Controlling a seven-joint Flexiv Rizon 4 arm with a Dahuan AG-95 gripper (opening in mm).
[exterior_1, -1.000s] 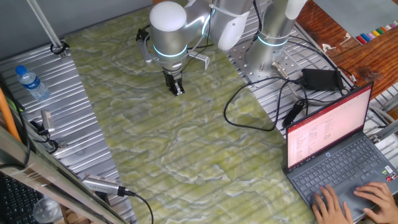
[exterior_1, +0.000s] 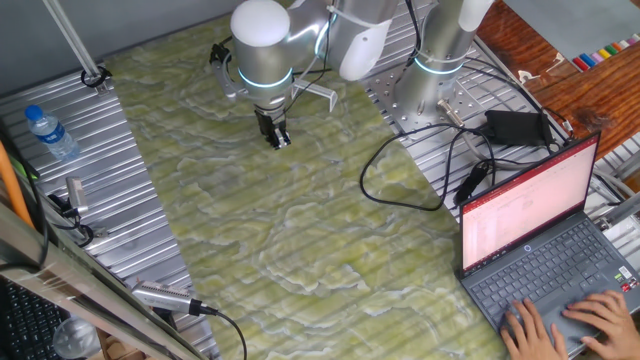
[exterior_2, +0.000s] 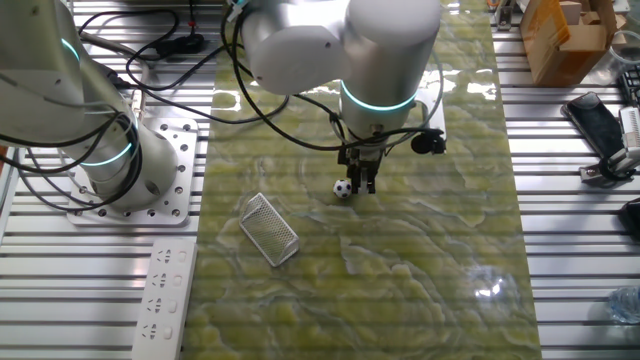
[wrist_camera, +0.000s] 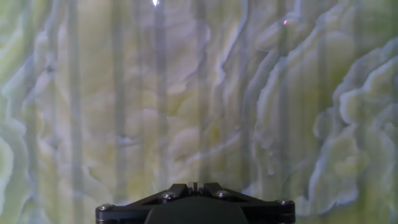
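In exterior view 2, my gripper (exterior_2: 363, 187) points down over the green marbled mat (exterior_2: 440, 290). A small black-and-white soccer ball (exterior_2: 342, 188) appears just left of its fingertips; I cannot tell whether they touch. Farther left lies a white, mesh-like goal (exterior_2: 268, 230). Exterior view 1 shows the gripper (exterior_1: 281, 143) below the arm, with part of the white goal (exterior_1: 320, 94) behind it and the ball hidden. Seen from the wrist, the gripper is shut, its tips together at the bottom edge and no ball between them.
A black cable (exterior_1: 365, 180) loops onto the mat's right side in exterior view 1, near a laptop (exterior_1: 530, 235) with a person's hands on it. A power strip (exterior_2: 163, 300) stands left of the mat in exterior view 2. Most of the mat is bare.
In exterior view 1 the arm and gripper have shifted a little to the left and slightly upward in the picture. The laptop and the table items stay in place.
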